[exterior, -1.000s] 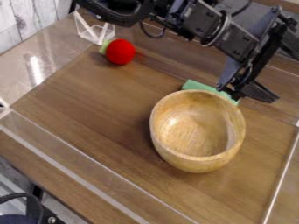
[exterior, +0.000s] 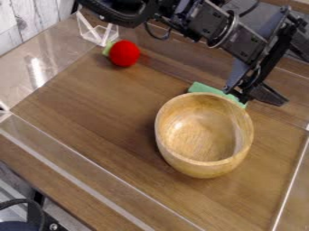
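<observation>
My gripper [exterior: 258,90] hangs at the upper right of the camera view, angled downward behind and right of a wooden bowl [exterior: 203,140]. A green object [exterior: 211,92] lies behind the bowl, just left of the gripper and partly hidden by the bowl. Whether the fingers are open or shut, or hold anything, is unclear at this size.
A red ball-shaped object [exterior: 125,54] lies at the back left, beside a light green item and a white wire-like holder [exterior: 97,32]. The wooden table [exterior: 90,113] is clear at the left and front. Cables sit at the lower left edge.
</observation>
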